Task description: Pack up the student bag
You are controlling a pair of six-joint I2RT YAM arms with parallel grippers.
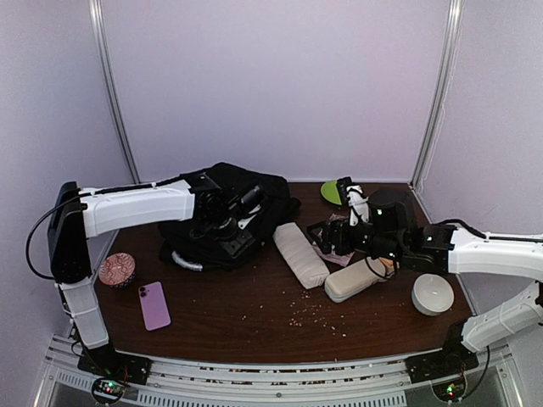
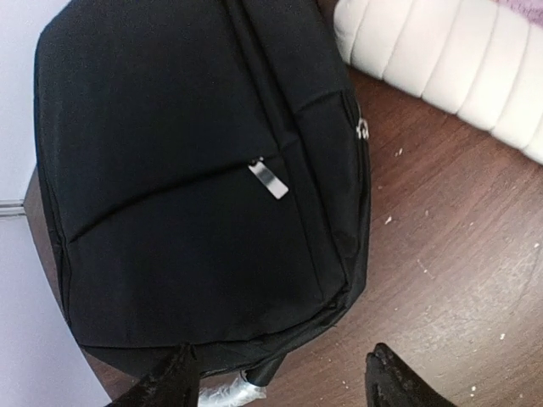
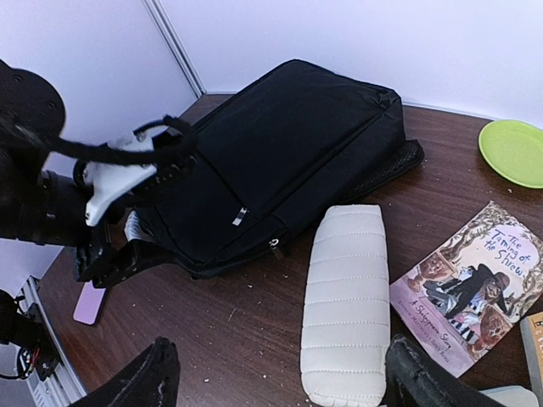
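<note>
The black backpack (image 2: 195,229) lies flat at the back left of the table, its zippers seeming shut where they show. Above its near end hovers my left gripper, open and empty, fingers wide apart. Right of the bag lies a white ribbed pencil case (image 3: 346,297). Beside it is a book with a pink cover (image 3: 473,288), and a smooth cream case (image 1: 355,280) rests nearer the front. My right gripper hangs over this group, its fingers apart with nothing between them. In the top view the right arm partly covers the book.
A green plate (image 3: 513,151) sits at the back right. A white bowl (image 1: 433,294) is at the right, a patterned red bowl (image 1: 117,269) at the left, with a purple phone (image 1: 154,306) near it. Small crumbs dot the otherwise clear front middle.
</note>
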